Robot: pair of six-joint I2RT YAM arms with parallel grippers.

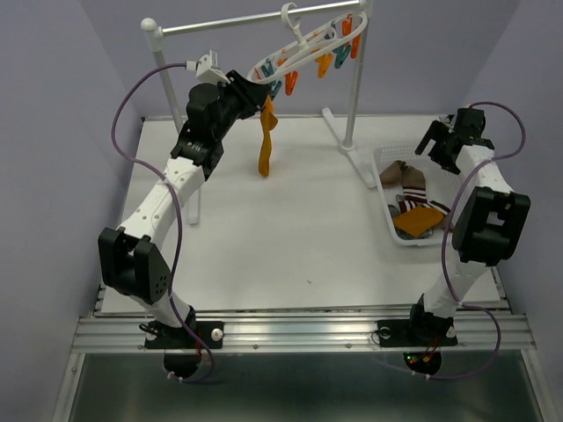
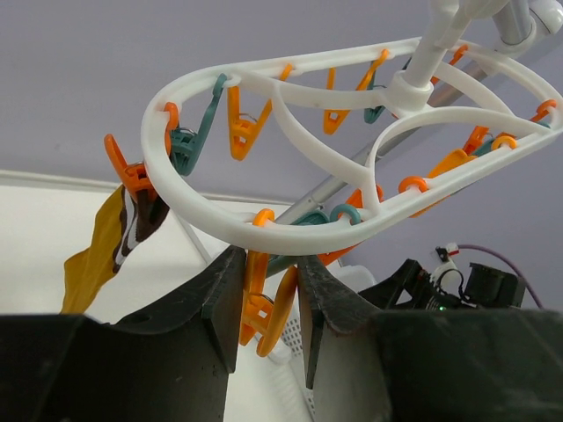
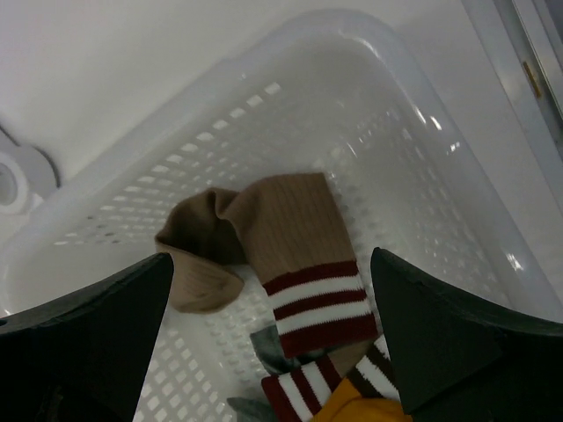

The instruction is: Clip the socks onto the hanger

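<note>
The white clip hanger (image 1: 308, 48) hangs from the rack, ringed with orange and teal clips. My left gripper is shut on an orange clip (image 2: 256, 272) at the hanger's rim. A mustard sock (image 2: 88, 264) with a striped cuff hangs from a clip at its left. My right gripper is open above the white basket (image 1: 380, 189), which holds socks: a brown one with maroon-striped cuff (image 3: 295, 229), a mustard one (image 1: 413, 220) and grey pieces (image 3: 268, 352).
The rack's white post (image 1: 354, 97) and foot stand left of the basket. The white table (image 1: 273, 246) is clear in the middle.
</note>
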